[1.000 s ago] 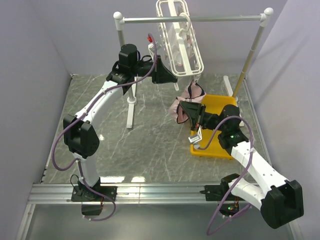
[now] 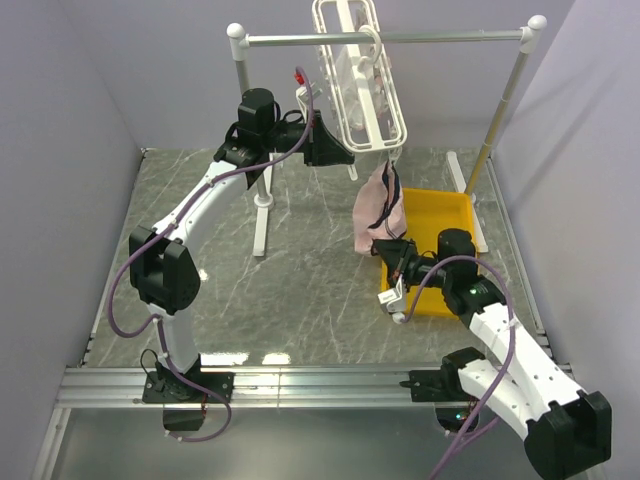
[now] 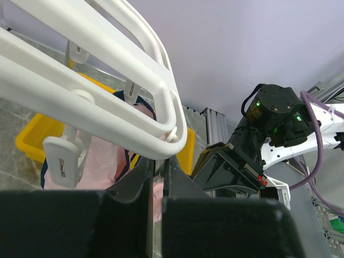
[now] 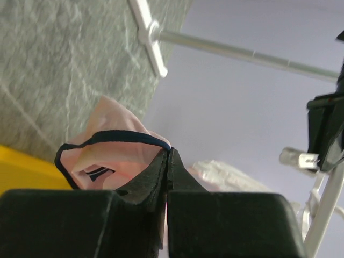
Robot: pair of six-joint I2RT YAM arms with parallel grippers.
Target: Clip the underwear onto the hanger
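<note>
The white clip hanger (image 2: 360,125) hangs from the rail. My left gripper (image 2: 340,155) is shut on its lower front corner, close up in the left wrist view (image 3: 158,172). The pink underwear with dark trim (image 2: 370,210) hangs below the hanger's right clip, above the yellow bin. My right gripper (image 2: 390,250) is shut at the lower part of the underwear; in the right wrist view (image 4: 169,153) its fingertips meet at the dark trim. Whether cloth is pinched between them is hard to tell.
The yellow bin (image 2: 440,305) sits on the grey floor under the rack's right side. The white rack (image 2: 470,36) spans the back. Open floor (image 2: 270,300) lies to the left.
My right arm has moved down and to the right in the top view, and the underwear now hangs lower and straighter. The left arm is unchanged.
</note>
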